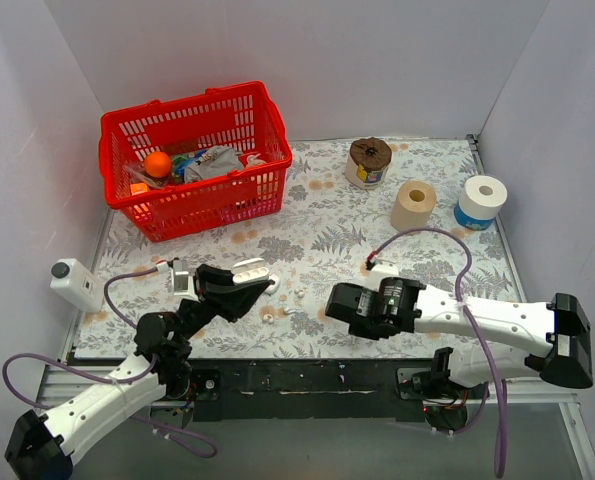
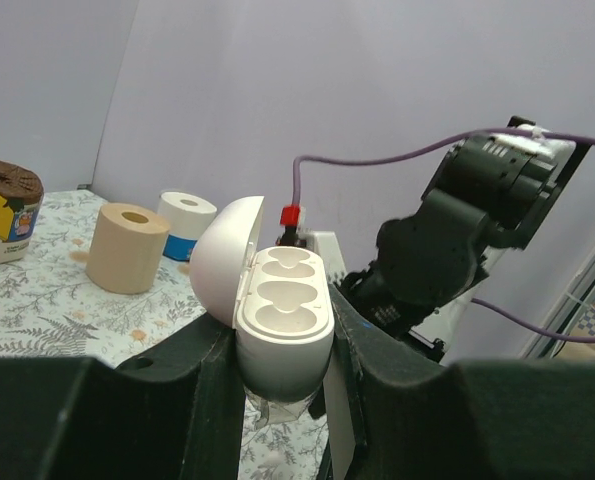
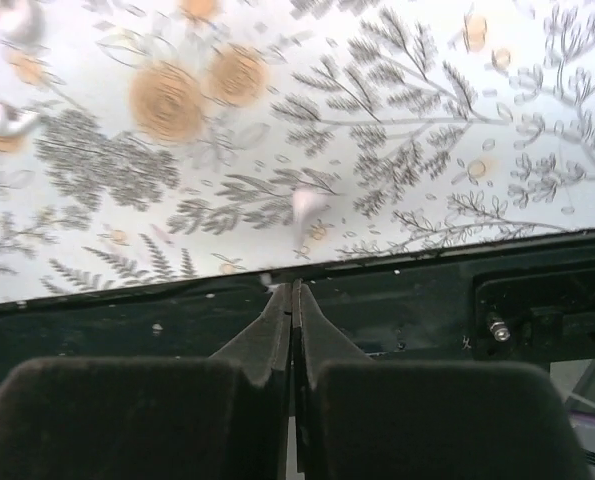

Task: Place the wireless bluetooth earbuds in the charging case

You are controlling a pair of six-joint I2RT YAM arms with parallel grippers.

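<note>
My left gripper is shut on the white charging case (image 2: 283, 325), held up above the table. The case's lid (image 2: 224, 262) stands open, and its rounded hollows show no earbud in them. From above, the case (image 1: 249, 268) shows beside the dark left fingers. Small white earbud pieces (image 1: 268, 318) lie on the patterned table, right of the left gripper. In the right wrist view, white pieces (image 3: 9, 120) appear at the left edge, partly cut off. My right gripper is shut, with nothing between its tips, over the table's front edge.
A red basket (image 1: 199, 205) stands at the back left. Several rolls, among them a tan one (image 1: 414, 206), stand at the back right. A small pale pink thing (image 3: 307, 203) lies near the dark front rail (image 3: 397, 300). The table's middle is clear.
</note>
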